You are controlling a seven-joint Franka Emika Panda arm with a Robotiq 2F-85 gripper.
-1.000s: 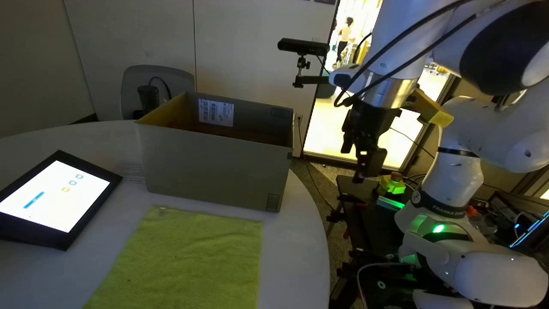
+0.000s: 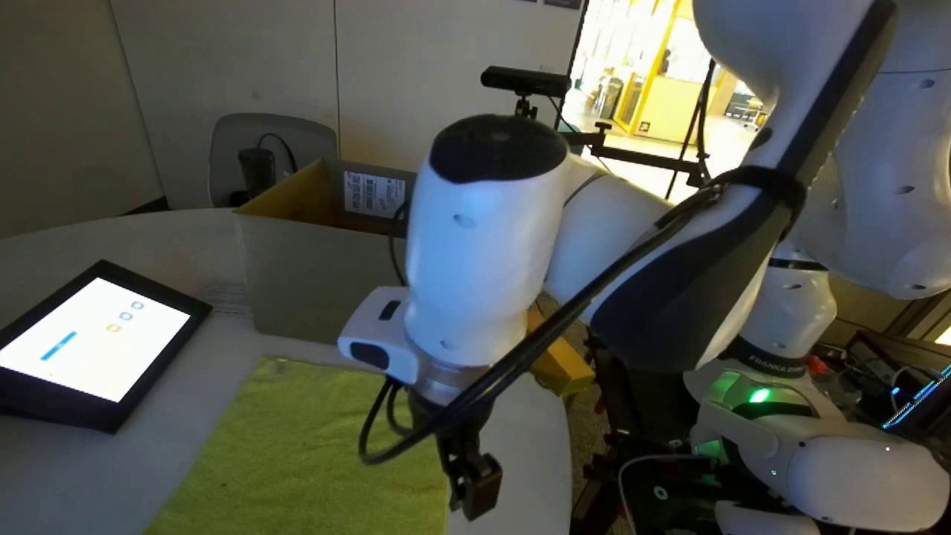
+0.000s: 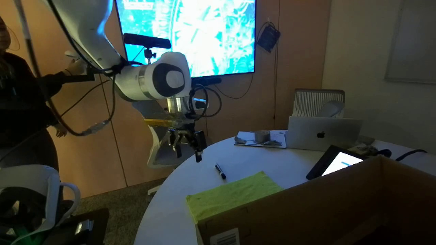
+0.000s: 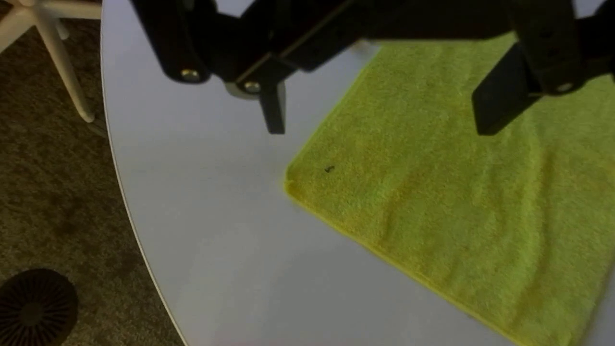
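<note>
My gripper (image 3: 188, 155) stands open above the table, its two fingers wide apart with nothing between them. In the wrist view, the gripper hangs over one corner of the yellow-green towel (image 4: 438, 190), with bare table under its left finger (image 4: 275, 112). The towel (image 2: 303, 446) lies flat with light wrinkles. A dark marker (image 3: 220, 171) rests on the white table beyond the towel in exterior view 2, apart from the gripper.
An open cardboard box (image 2: 307, 267) stands beside the towel. A tablet with a lit screen (image 2: 98, 334), a laptop (image 3: 323, 132) and a grey roll (image 3: 262, 136) on papers also occupy the table (image 3: 180, 192). Its curved edge (image 4: 124, 190) is close to the gripper.
In exterior view 1 my arm has swung left and lower, from beyond the table's right edge to the towel's right side. It now hides part of the box. Towel and box have not moved.
</note>
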